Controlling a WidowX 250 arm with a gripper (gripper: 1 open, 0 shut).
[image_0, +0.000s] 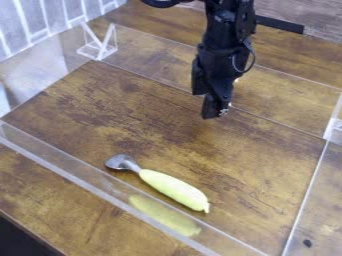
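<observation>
A black robot arm reaches down from the top centre, its gripper (214, 106) hanging open over the back middle of the wooden floor. Toward the front, a metal spoon with a thick yellow handle lies on the wood, its head to the left. The gripper is well behind and above it.
Clear plastic walls (315, 200) border the wooden area (120, 120). A clear bracket (98, 45) stands at the back left, beside a white brick-patterned wall. The middle of the floor is clear.
</observation>
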